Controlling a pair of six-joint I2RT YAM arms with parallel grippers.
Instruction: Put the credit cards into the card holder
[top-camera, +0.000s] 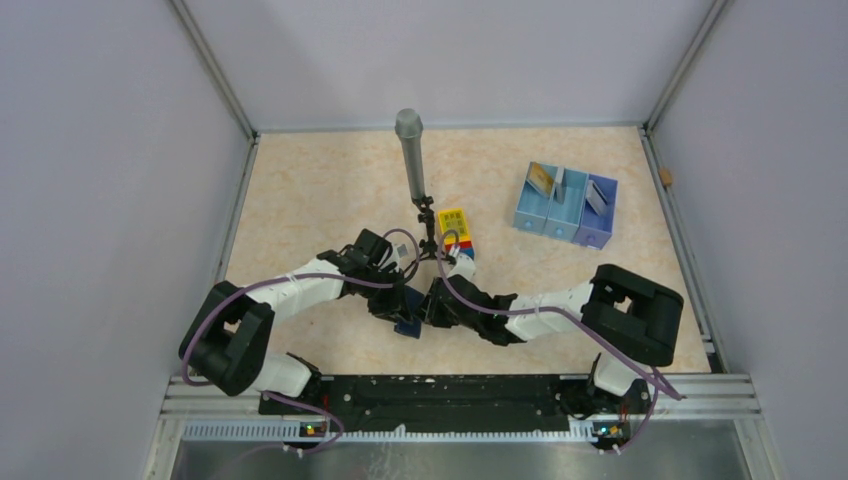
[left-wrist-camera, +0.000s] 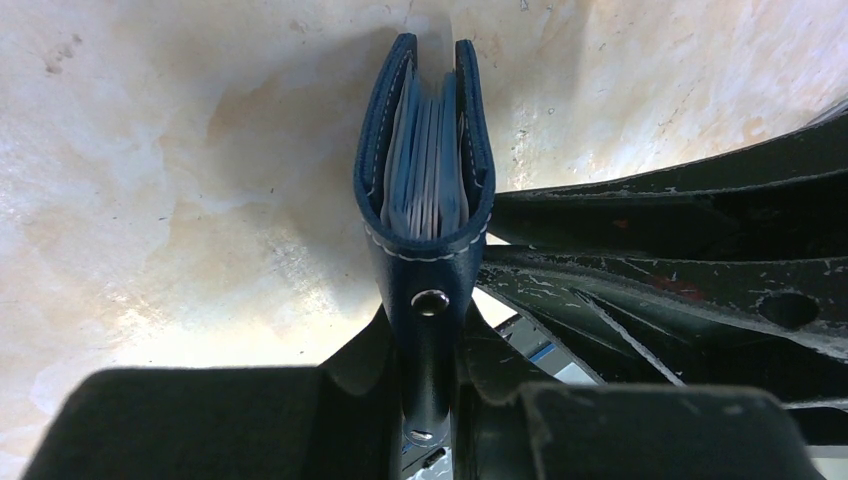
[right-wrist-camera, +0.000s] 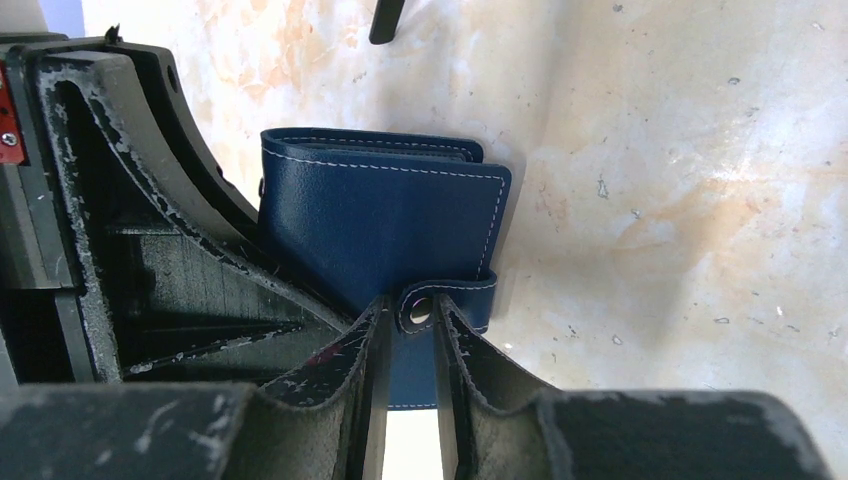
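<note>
The dark blue card holder (left-wrist-camera: 478, 200) stands spread at its top in the left wrist view, with clear card sleeves (left-wrist-camera: 425, 180) fanned inside. My left gripper is shut on its lower part, around the snap strap. From the right wrist, the holder's broad stitched face (right-wrist-camera: 400, 215) shows, with the strap's metal snap (right-wrist-camera: 420, 309) between the fingertips of my right gripper, which is slightly open. Whether those tips touch the strap is unclear. In the top view, a gold card (top-camera: 541, 180) and greyish cards (top-camera: 597, 198) are in the box.
A blue and purple three-compartment box (top-camera: 547, 224) stands at the back right. Behind the grippers are a yellow, red and blue object (top-camera: 454, 224) and a grey upright stand (top-camera: 412, 150). The left part of the table is bare.
</note>
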